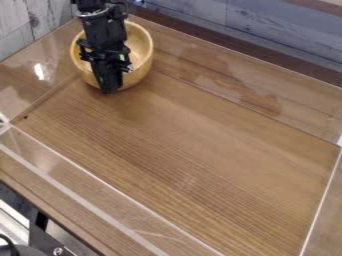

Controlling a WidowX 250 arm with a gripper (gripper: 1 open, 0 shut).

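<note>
A yellow bowl (134, 46) sits at the back left of the wooden table. My black gripper (110, 74) reaches down from the top over the bowl's front part, its tips low at or just inside the near rim. Whether the fingers are open or shut, and whether anything is between them, is too small and dark to tell.
The wooden table (201, 150) is bare across the middle, front and right. Pale walls run along the back and left, and a light edge borders the front left.
</note>
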